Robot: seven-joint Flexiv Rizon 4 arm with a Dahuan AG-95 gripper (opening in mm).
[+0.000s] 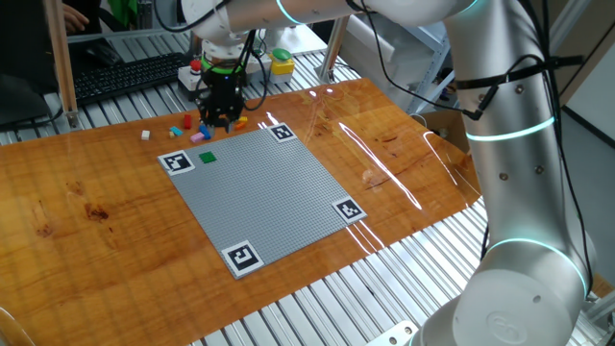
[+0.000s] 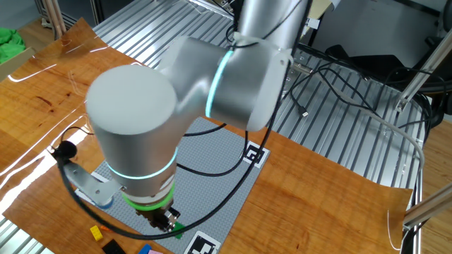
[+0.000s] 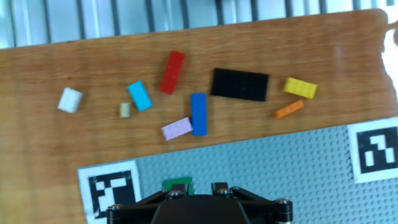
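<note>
A green brick [image 3: 177, 183] lies on the grey baseplate [image 3: 261, 168], near its corner marker, partly hidden behind a finger in the wrist view. My gripper is open, its two fingertips apart with only baseplate showing between them. In exterior view 1 the gripper [image 1: 223, 125] hangs over the plate's far edge, to the right of the green brick [image 1: 208, 157]. Loose on the wood beyond the plate are a blue brick [image 3: 198, 114], a pink brick [image 3: 177, 129], a red brick [image 3: 172, 72] and a black brick [image 3: 240, 84].
Further loose pieces are a light blue brick [image 3: 139, 96], a white brick [image 3: 70, 100], a small beige brick [image 3: 125, 110], a yellow brick [image 3: 300, 88] and an orange brick [image 3: 289, 109]. Beyond the wood runs a ribbed metal surface [image 3: 155, 15]. Most of the baseplate is bare.
</note>
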